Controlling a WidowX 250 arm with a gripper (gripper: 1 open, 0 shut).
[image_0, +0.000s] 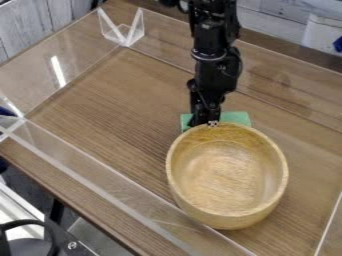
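My black gripper (203, 118) reaches down from the top centre to the upper rim of a large beige bowl (227, 185). It appears shut at the rim, though the fingertips are small and dark, so what exactly lies between them is hard to see. A green flat object (233, 118) lies on the wooden table (100, 120) just behind the bowl, partly covered by the gripper and the bowl.
Clear plastic edging runs along the left and lower sides of the table. A small clear bracket (122, 27) stands at the back left. The table left of the bowl is clear. A blue and white object (323, 35) sits at the top right.
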